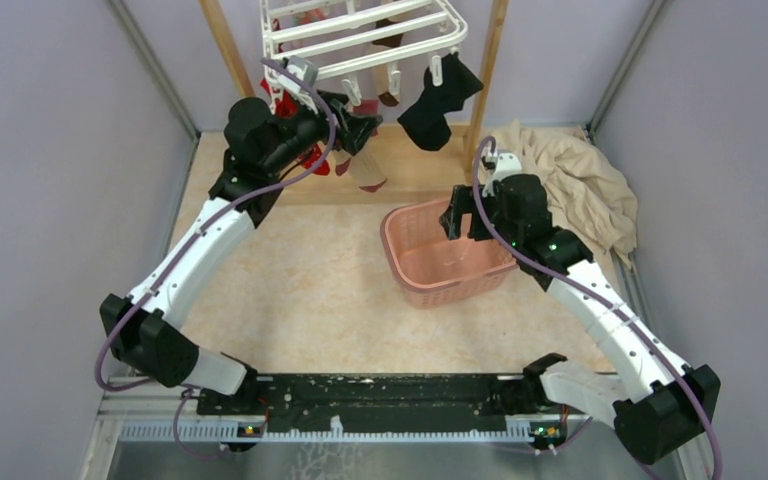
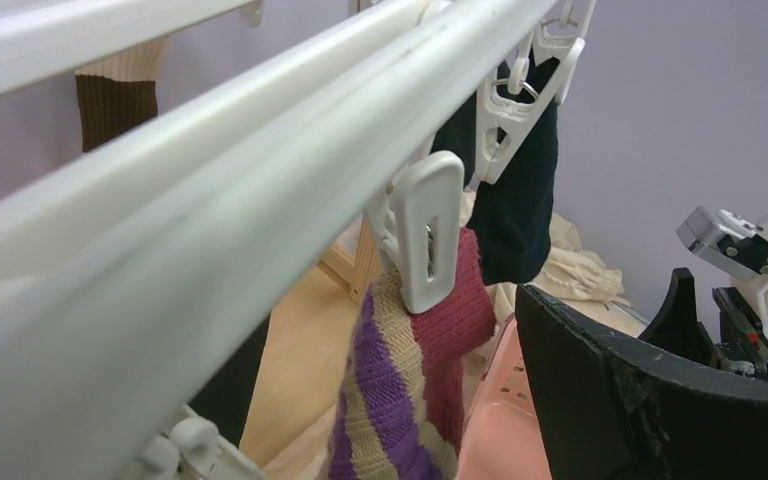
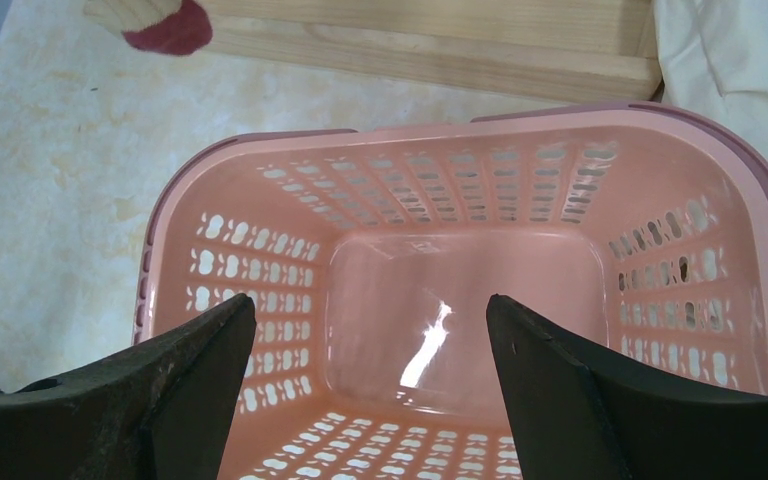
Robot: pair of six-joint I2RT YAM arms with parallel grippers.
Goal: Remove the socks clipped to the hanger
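Note:
The white hanger [image 1: 365, 38] spans the top of the top view, with several socks clipped under it. In the left wrist view a striped purple, beige and pink sock [image 2: 392, 375] hangs from a white clip [image 2: 430, 235]. My left gripper [image 1: 365, 130] is open, its fingers [image 2: 600, 390] on either side of that sock without closing on it. A dark sock [image 1: 442, 103] hangs at the hanger's right corner. Over the pink basket [image 3: 460, 310], which is empty, my right gripper stands with its fingers apart and nothing between them.
A beige cloth [image 1: 570, 185] lies heaped at the back right. Red socks [image 1: 315, 158] hang behind the left arm. The hanger bars [image 2: 190, 250] pass close in front of the left wrist camera. The table's left front [image 1: 260, 310] is clear.

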